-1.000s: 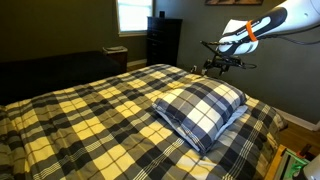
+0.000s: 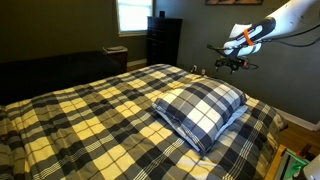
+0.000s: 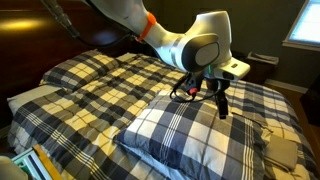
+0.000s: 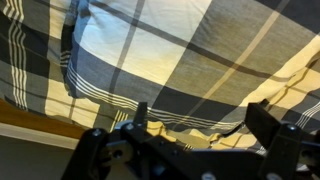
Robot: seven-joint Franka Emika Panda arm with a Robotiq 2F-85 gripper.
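A plaid pillow or folded cover in dark blue, white and tan lies on a bed spread with matching plaid cloth. In the second exterior view the same bundle fills the front middle, under the arm. My gripper hangs in the air above its far right side. In the wrist view the gripper is open, its two dark fingers wide apart, with mostly plaid cloth showing beyond them. No contact with the cloth shows.
A beige item lies at the right in the second exterior view. Wooden floor shows beyond the bed's right edge. A dark dresser stands by the back wall. The bed's left side is clear.
Over the last second the arm and gripper have shifted to the right in the first exterior view. The bedding looks unchanged.
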